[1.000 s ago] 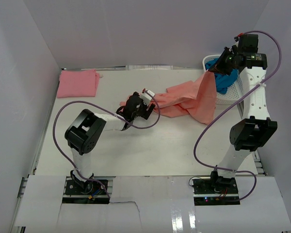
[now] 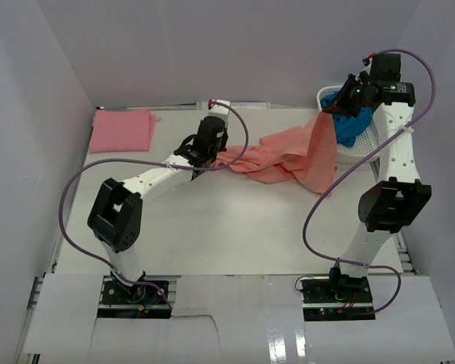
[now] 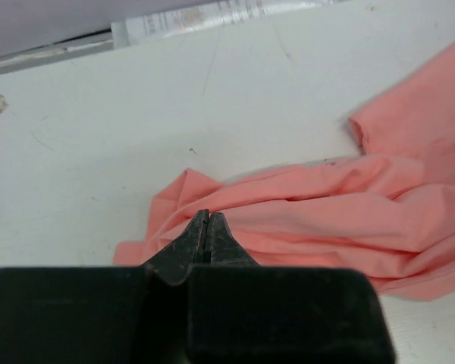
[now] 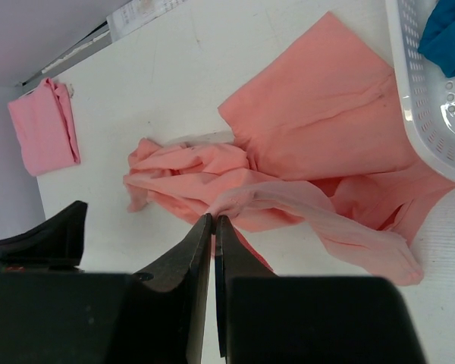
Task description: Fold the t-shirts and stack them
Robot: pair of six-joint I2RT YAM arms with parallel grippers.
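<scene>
A crumpled salmon t-shirt (image 2: 284,155) lies across the back of the table, with a raised part hanging from my right gripper, which is shut on its fabric near the basket, high at the right. My left gripper is shut above the shirt's left part, with no fabric between its fingertips; in the top view it is partly hidden by its own arm. A folded pink t-shirt (image 2: 121,130) lies flat at the back left.
A white basket (image 2: 349,152) holding blue cloth (image 2: 353,129) stands at the back right. The front and left middle of the white table (image 2: 235,235) are clear. Walls border the back and sides.
My left arm has moved toward the back of the table, its wrist now upright over the shirt's left part. The fingers of my left gripper closed at the salmon t-shirt but caught none of its fabric. My right arm and the fabric it holds look unchanged.
</scene>
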